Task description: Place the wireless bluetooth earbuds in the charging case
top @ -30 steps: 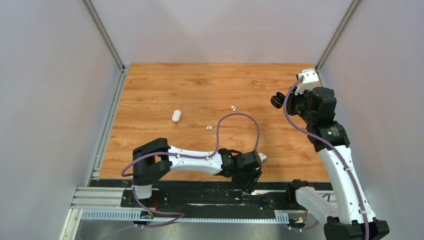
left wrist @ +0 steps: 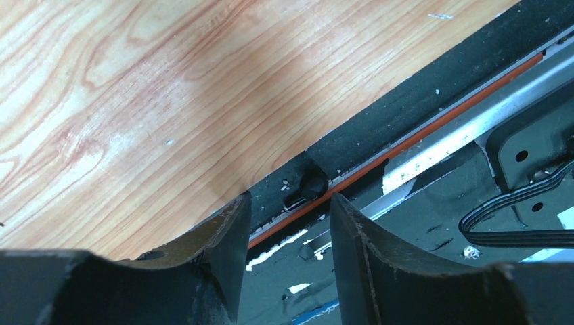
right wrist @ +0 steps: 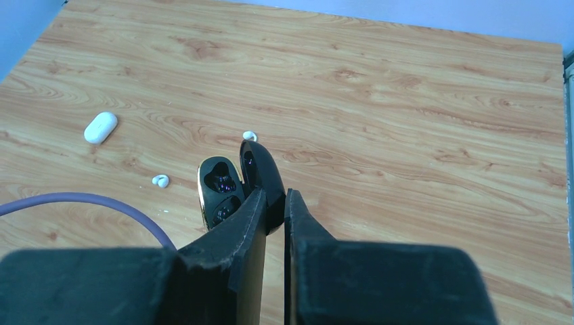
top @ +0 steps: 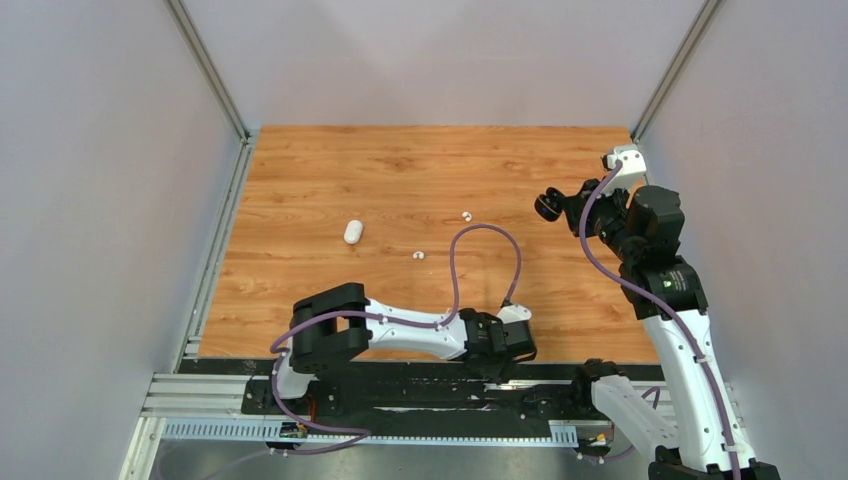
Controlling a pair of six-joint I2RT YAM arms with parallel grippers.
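A black charging case [right wrist: 222, 186], lid raised, shows two dark earbud-shaped hollows in the right wrist view. My right gripper is shut on it, and the case [top: 549, 204] is over the right part of the table. Two white earbuds lie apart on the wood: one earbud [top: 418, 255] near the middle, the other earbud [top: 467, 216] farther back and to the right. Bare of any object, my left gripper is open above the table's front edge; from above, its fingers are hidden by the arm.
A closed white case [top: 353, 232] rests on the left of the wooden table [top: 330, 165]. Purple tubes [top: 455, 265] loop above each arm. Beyond the front edge runs a dark rail area [left wrist: 420, 169]. The back of the table is clear.
The left arm has shifted to the right and its wrist has turned. My right arm has moved slightly toward the front, the black case still in its gripper. Both earbuds stay put.
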